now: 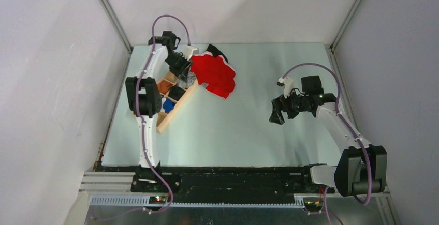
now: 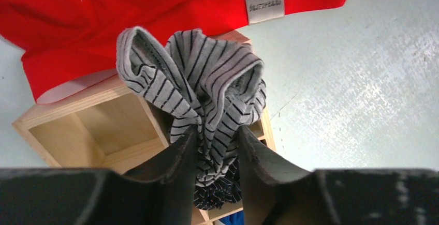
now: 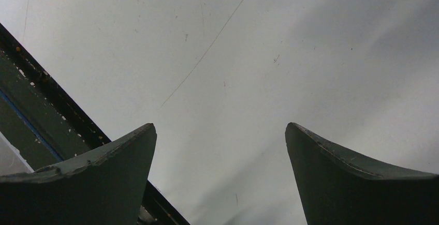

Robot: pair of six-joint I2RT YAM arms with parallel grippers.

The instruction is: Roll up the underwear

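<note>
Grey striped underwear (image 2: 217, 80) is bunched in a corner compartment of the wooden box (image 1: 176, 108). My left gripper is down on it, fingers part way together around the fabric; how firm the hold is cannot be seen. A red garment with a white label (image 1: 212, 72) lies beside the box, toward the back. My right gripper stands open over bare table on the right, nothing between its fingers.
The box also holds orange (image 1: 164, 87), black (image 1: 176, 91) and blue cloths (image 1: 168, 105) and empty compartments. The middle and front of the table (image 1: 238, 132) are clear. Walls border the back and sides.
</note>
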